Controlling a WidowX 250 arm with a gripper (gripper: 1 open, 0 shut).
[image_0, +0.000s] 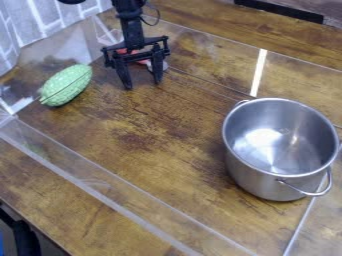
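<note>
A black robot gripper (138, 67) hangs at the top middle of the camera view, low over the wooden table, around a small red-and-white object (147, 60) that it partly hides. Whether its fingers are open or shut on that object is too small to tell. A pale green vegetable-like object (66, 85) lies to the left of the gripper. A large steel pot (277, 140) with side handles stands at the right.
The middle and lower part of the wooden table (147, 160) are bare, crossed by the pale edges of clear plastic. A dark item shows at the lower left corner.
</note>
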